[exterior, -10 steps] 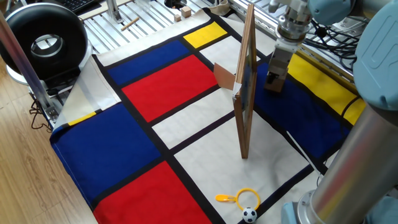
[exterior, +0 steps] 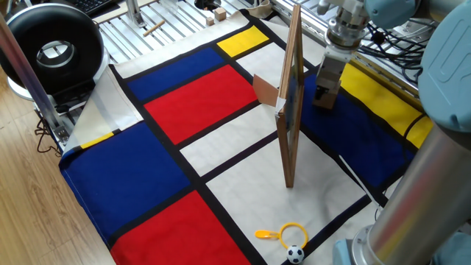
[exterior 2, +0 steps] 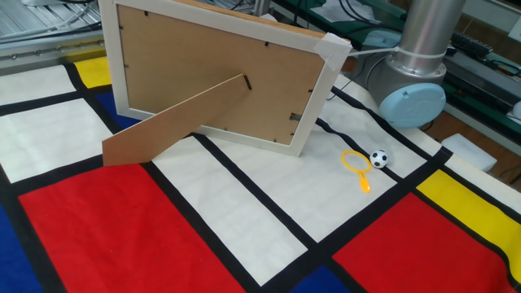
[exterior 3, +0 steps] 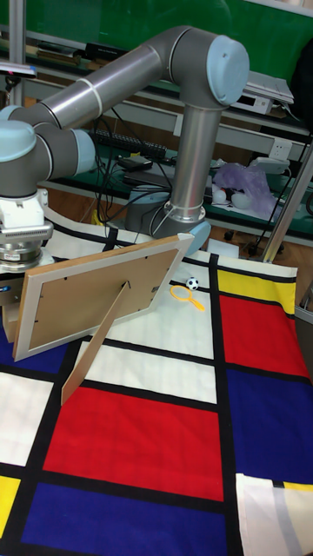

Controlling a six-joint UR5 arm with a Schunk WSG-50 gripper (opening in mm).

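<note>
A wooden picture frame [exterior: 289, 110] stands upright on the cloth, propped by its cardboard leg [exterior 2: 175, 126]. Its brown back [exterior 2: 203, 69] faces the second exterior view. Close to the frame's front side, over the blue patch, my gripper [exterior: 321, 101] points down; the first exterior view does not make clear whether its fingers are apart. The frame hides the gripper in the second view and mostly in the third. A yellow ring with a handle [exterior: 293, 234] lies flat on the cloth, touching or almost touching a small black-and-white ball [exterior: 295, 255]. Both are well away from the gripper.
The colour-block cloth [exterior: 168, 166] has wide free room on the leg side of the picture frame. My arm's base column [exterior: 412, 199] rises beside the ring and ball. Small wooden blocks [exterior: 219, 14] and a black round object [exterior: 55, 53] are at the far edge.
</note>
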